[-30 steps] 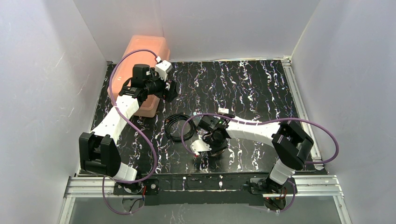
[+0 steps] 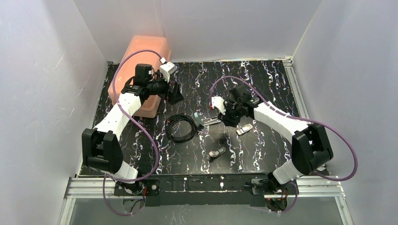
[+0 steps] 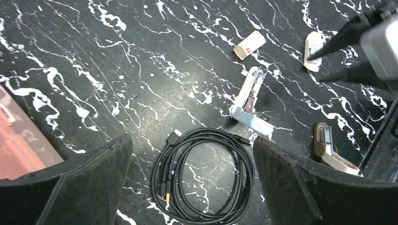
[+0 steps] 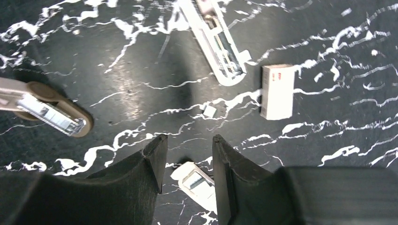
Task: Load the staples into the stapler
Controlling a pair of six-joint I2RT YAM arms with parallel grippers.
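A pale stapler with a blue-grey end lies opened on the dark table; its metal channel (image 4: 220,42) shows in the right wrist view. Past the stapler's far end stands a small white box (image 4: 280,91). A white piece with a metal strip lies farther right; the right wrist view shows this white piece (image 4: 195,185) partly between the fingers, apparently below them. My right gripper is open and holds nothing. My left gripper, also open and empty, hangs at the back left, away from the stapler.
A tan stapler-like tool (image 4: 51,108) sits nearer the front edge, also visible in the top view. The coiled black cable (image 2: 181,128) lies left of the stapler. An orange bin (image 2: 148,47) fills the back left. The back middle is bare.
My right gripper has moved from over the tan tool toward the back and right, uncovering the tool. The left gripper has shifted slightly to the right.
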